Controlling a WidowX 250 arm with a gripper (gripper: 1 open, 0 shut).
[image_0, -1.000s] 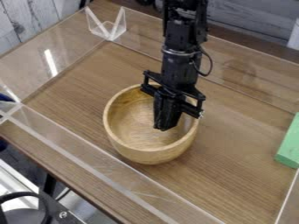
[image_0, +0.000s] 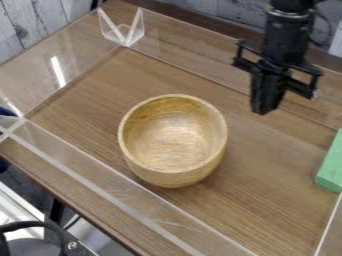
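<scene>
My gripper (image_0: 266, 94) hangs at the upper right, over the wooden tabletop behind and right of a wooden bowl (image_0: 171, 140). It looks shut, with nothing visible between its fingers. The bowl is upright and empty. A green object (image_0: 329, 160) lies at the right edge of the view, partly out of frame.
A clear angular object (image_0: 122, 26) stands at the back left. Bare wood (image_0: 80, 90) is free left of the bowl and in front of my gripper. A dark cable or fitting (image_0: 27, 240) is at the lower left corner.
My gripper has moved up and to the right, out from over the bowl to behind and right of it. The bowl looks empty in both moments.
</scene>
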